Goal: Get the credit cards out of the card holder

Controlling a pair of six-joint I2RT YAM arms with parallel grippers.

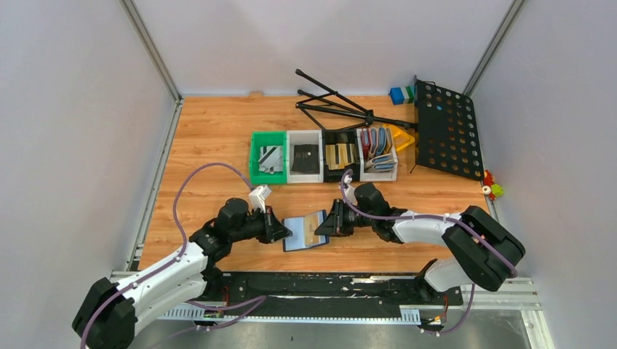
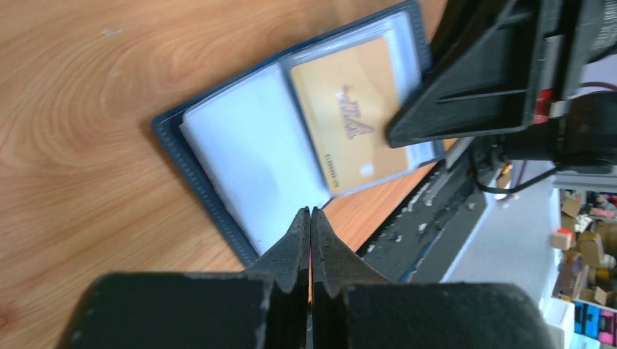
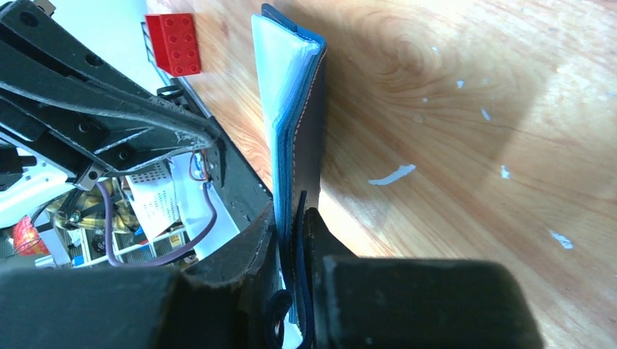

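Observation:
The open card holder (image 1: 295,231) lies between my grippers in the top view, its clear pages fanned over a dark blue cover, with a tan card (image 2: 342,102) in the page on the right. My right gripper is shut on the card holder's edge, which runs upright through the right wrist view. My left gripper is shut, nothing visible between its fingers, just beside the holder's empty-looking clear page (image 2: 255,153).
Behind stand a green bin (image 1: 255,156), white and black bins holding cards and holders, a black folded stand (image 1: 335,109) and a perforated black panel (image 1: 447,131). Bare table lies left of the holder and in front of the bins.

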